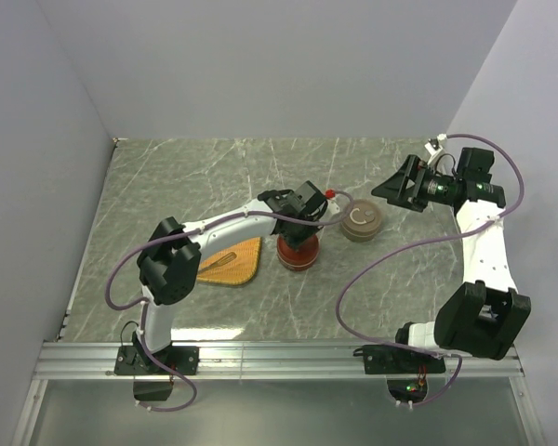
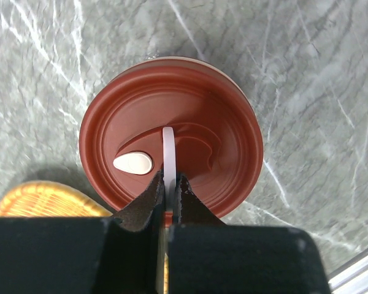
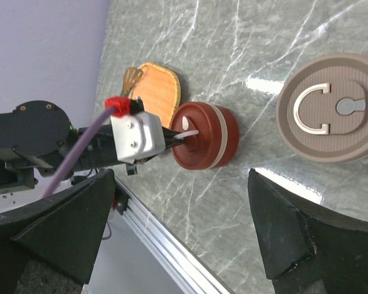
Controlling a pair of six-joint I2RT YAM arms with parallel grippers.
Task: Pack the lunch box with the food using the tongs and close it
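Observation:
A round red-brown lunch box (image 1: 296,257) stands upright on the marble counter in the top view's middle. In the left wrist view its lid (image 2: 233,147) carries an upright, thin white handle (image 2: 169,150). My left gripper is shut on this handle, directly over the lid. The right wrist view also shows the handle (image 3: 186,134) between the left fingertips. To the right stands a second round box, greyish brown (image 1: 362,221), its white handle (image 3: 298,111) folded flat. My right gripper (image 1: 399,191) hangs open and empty, above and to the right of that box.
A yellow woven tray (image 1: 245,265) lies close to the red box's left, with a wooden spatula (image 3: 132,78) at it. Counter space is bare at the back left and front right. A metal rail (image 1: 279,358) runs along the front edge.

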